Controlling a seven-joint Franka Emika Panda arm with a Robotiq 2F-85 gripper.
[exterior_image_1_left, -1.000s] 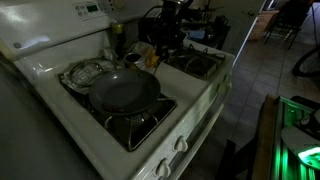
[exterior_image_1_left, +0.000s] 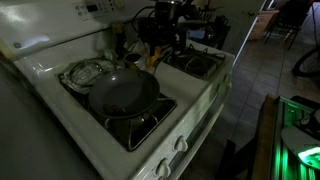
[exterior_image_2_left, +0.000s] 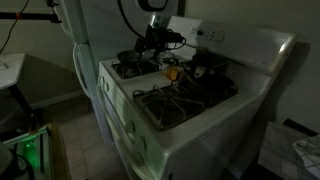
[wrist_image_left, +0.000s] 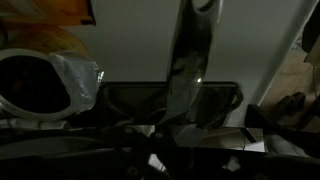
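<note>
A dark round pan (exterior_image_1_left: 124, 92) sits on the front-left burner in exterior view 1. My gripper (exterior_image_1_left: 158, 50) hangs low over the middle of the stove top, at the pan's handle side. A long greyish handle (wrist_image_left: 188, 60) with a hole at its end runs down through the wrist view towards my gripper, probably the pan's. The fingers are open, but dark fingers and dim light hide whether they touch the handle. In exterior view 2, my gripper (exterior_image_2_left: 158, 42) is at the far side of the stove, beside an orange item (exterior_image_2_left: 172, 73).
A free burner grate (exterior_image_2_left: 168, 105) lies at the near end of the stove in exterior view 2, with dark cookware (exterior_image_2_left: 208, 72) behind it. Crumpled foil (exterior_image_1_left: 86, 72) sits behind the pan. Control knobs (exterior_image_1_left: 181, 144) line the stove's front.
My gripper has stayed above the stove top, near the pan's handle side. The pan has stayed in place.
</note>
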